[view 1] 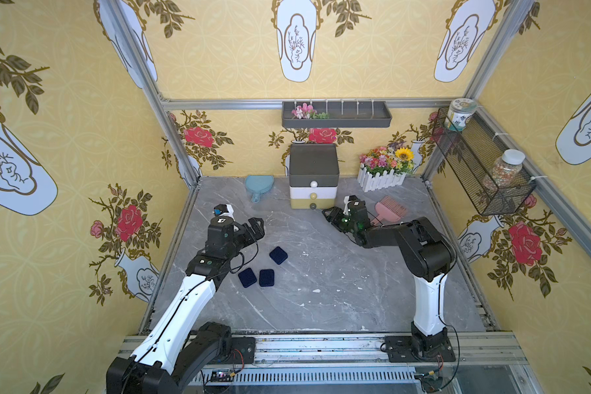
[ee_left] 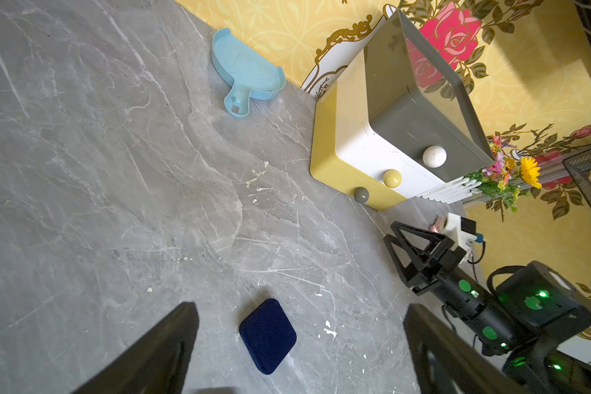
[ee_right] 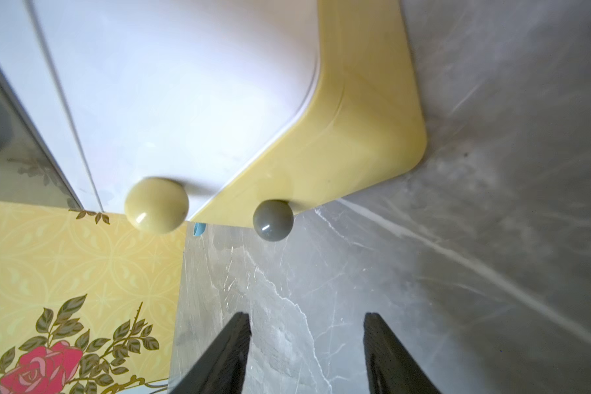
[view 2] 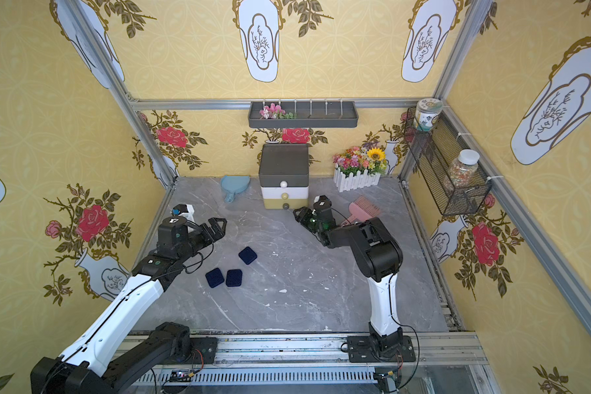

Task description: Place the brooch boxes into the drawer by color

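Observation:
The three-tier drawer box (view 1: 313,165), grey, white and yellow with a round knob on each tier, stands closed at the back middle. Three dark navy square brooch boxes (view 1: 278,254) lie flat on the left-middle table. My left gripper (view 1: 256,228) hangs open above the table behind them, nothing between its fingers; one box shows below it in the left wrist view. My right gripper is open and empty at the front of the bottom yellow drawer, facing its grey knob (ee_right: 273,220).
A blue dustpan (view 1: 258,185) lies left of the drawer box; a flower planter (view 1: 381,178) stands right of it. A pink brush (view 1: 390,208) lies behind the right arm. A wire basket (view 2: 448,177) with jars hangs on the right wall. The front centre table is clear.

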